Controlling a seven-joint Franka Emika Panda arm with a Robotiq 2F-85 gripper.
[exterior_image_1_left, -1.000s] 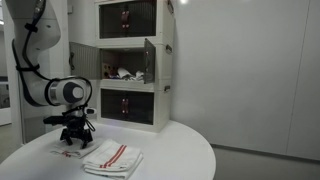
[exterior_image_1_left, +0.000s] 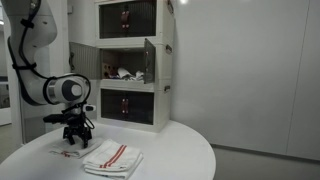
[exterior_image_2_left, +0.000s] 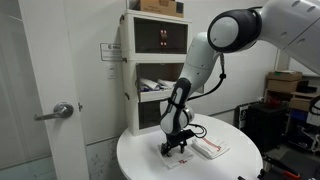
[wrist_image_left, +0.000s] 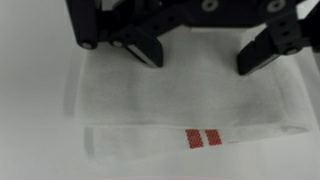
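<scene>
A white towel with red stripes (wrist_image_left: 180, 95) fills most of the wrist view and lies flat under my gripper. The two fingers stand well apart with bare cloth between them, so the gripper is part open and grips nothing that shows. In the first exterior view the gripper (exterior_image_1_left: 77, 136) is low over this towel (exterior_image_1_left: 62, 151), at the left of the round table. A second white towel (exterior_image_1_left: 114, 158) with red stripes lies folded beside it. From the other side, the near towel (exterior_image_2_left: 178, 161) is under the gripper and the other towel (exterior_image_2_left: 209, 149) lies to the right.
A white shelf tower (exterior_image_1_left: 128, 75) stands at the table's back, its middle door open with items inside. The round white table (exterior_image_1_left: 180, 155) is clear on its right side in the first exterior view.
The arm has shifted only slightly over the towel. Both towels look unmoved.
</scene>
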